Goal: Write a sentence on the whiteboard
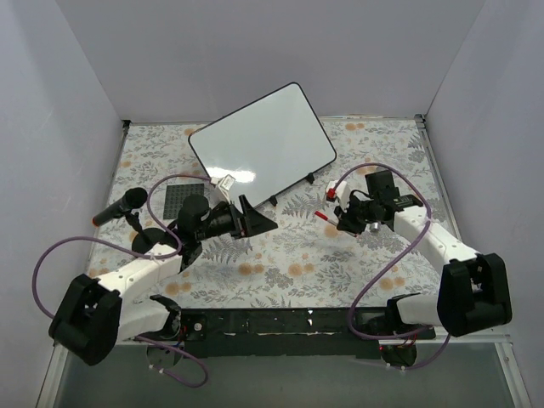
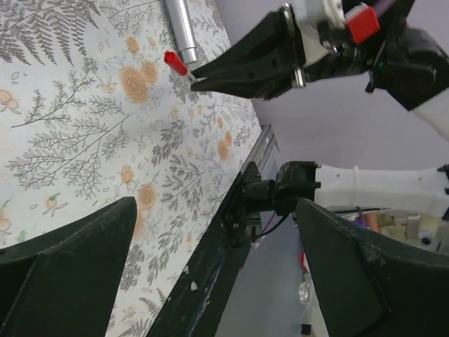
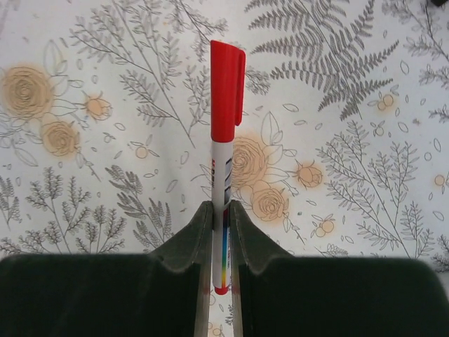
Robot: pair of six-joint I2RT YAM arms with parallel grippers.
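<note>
My right gripper is shut on a marker [image 3: 223, 105] with a red cap and white barrel, held above the floral mat right of centre in the top view. My left gripper [image 1: 255, 221] stands open, just below the tilted whiteboard [image 1: 263, 136]; its wide-parted black fingers frame the lower part of the left wrist view, with nothing between them. The whiteboard is blank apart from glare and rests on small black feet at the back of the table.
A dark grid pad [image 1: 180, 201] and a black cylinder on a stand [image 1: 119, 206] are at the left. A silver cylinder [image 2: 180, 28] lies near the right arm. The middle front of the mat [image 1: 289, 263] is clear.
</note>
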